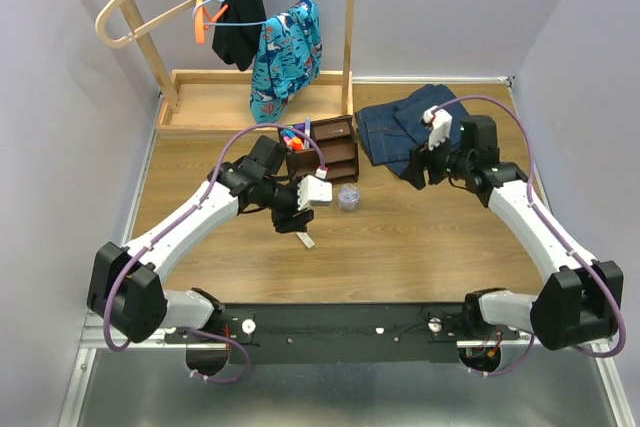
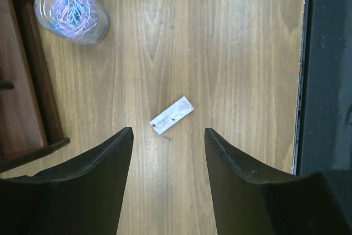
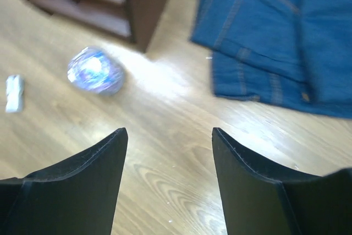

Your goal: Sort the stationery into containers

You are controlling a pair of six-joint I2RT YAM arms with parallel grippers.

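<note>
A small white bar [image 2: 171, 115] lies on the wooden table. My left gripper hangs over it, open, with nothing between its fingers. A clear jar of paper clips [image 2: 71, 12] stands beside the brown wooden organizer [image 1: 335, 147], which holds colourful items [image 1: 295, 137] in its left compartment. My right gripper is open and empty above bare table at the right, with the jar, organizer and white bar blurred in the right wrist view.
Folded dark jeans [image 1: 385, 127] cover the back right of the table. A wooden rack with hangers and clothes [image 1: 285, 52] stands at the back left. The middle front of the table is clear. A dark edge [image 1: 330, 317] runs along the front.
</note>
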